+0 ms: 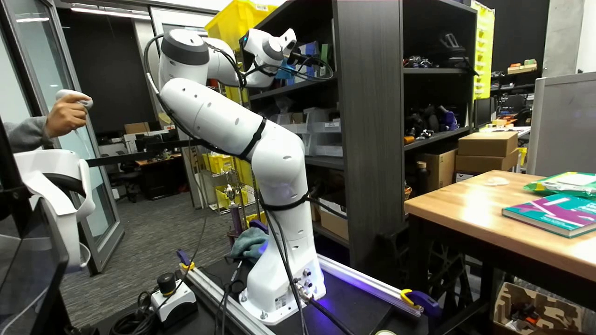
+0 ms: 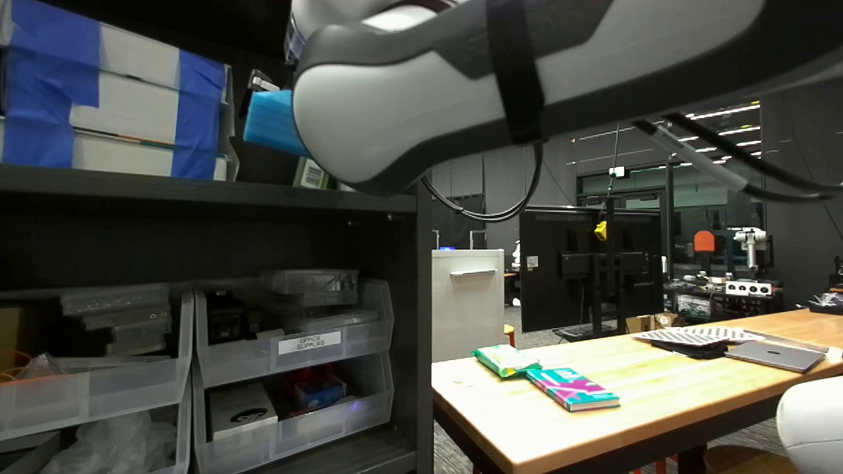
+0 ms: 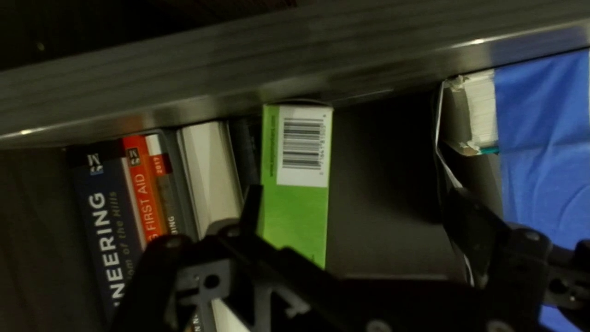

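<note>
My gripper stands open in the wrist view, its dark fingers (image 3: pixel 253 213) wide apart with nothing held. A green box (image 3: pixel 296 216) with a white barcode label is upright just beyond the left finger, which overlaps its lower left side. Between the fingers there is mostly a dark gap in the shelf. Exterior view 1 shows the gripper (image 1: pixel 301 59) small, at the bookshelf's upper compartment. The arm hides it in exterior view 2, where only a bit of the green box (image 2: pixel 311 174) shows.
Books (image 3: pixel 105 221) stand left of the green box; a blue-taped stack (image 3: pixel 545 149) is at right. A shelf board (image 3: pixel 276 61) crosses the wrist view's top. Clear bins (image 2: pixel 292 340) fill the shelf below. A wooden table (image 2: pixel 490 426) holds a book.
</note>
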